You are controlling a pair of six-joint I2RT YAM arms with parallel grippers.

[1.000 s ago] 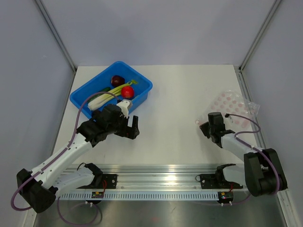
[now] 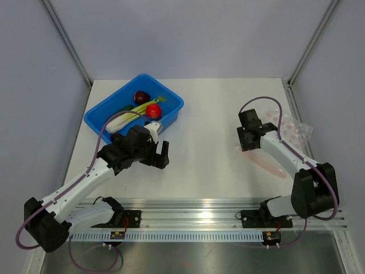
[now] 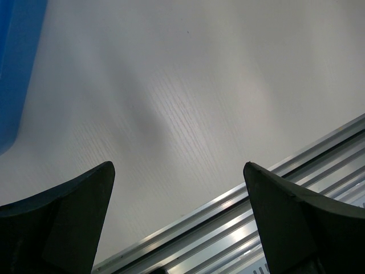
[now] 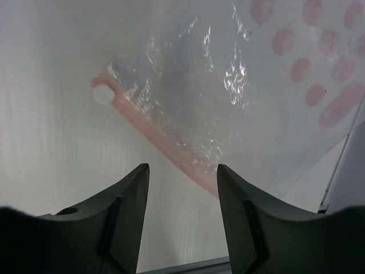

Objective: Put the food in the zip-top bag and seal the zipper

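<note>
A clear bag with pink spots [image 2: 288, 129] lies flat at the table's right side. Its pink zipper strip [image 4: 162, 145] runs diagonally in the right wrist view, and a round white spot shows near the strip's upper-left end. Over that end my right gripper hangs open, nothing between its fingers. The food lies in a blue bin [image 2: 174, 114] at the back left: a red tomato [image 2: 153, 111], a dark purple round item [image 2: 141, 97] and a pale green stalk [image 2: 128, 117]. My left gripper, open and empty, stands just in front of the bin.
The white table [image 2: 205, 137] is bare between bin and bag. Metal rails [image 2: 205, 205] run along its front edge. Grey walls close off the back and both sides. Part of the bin is hidden by my left arm.
My right gripper has moved away from the front edge and turned, now over the bag's left part. The left arm has barely shifted; bin and food look the same.
</note>
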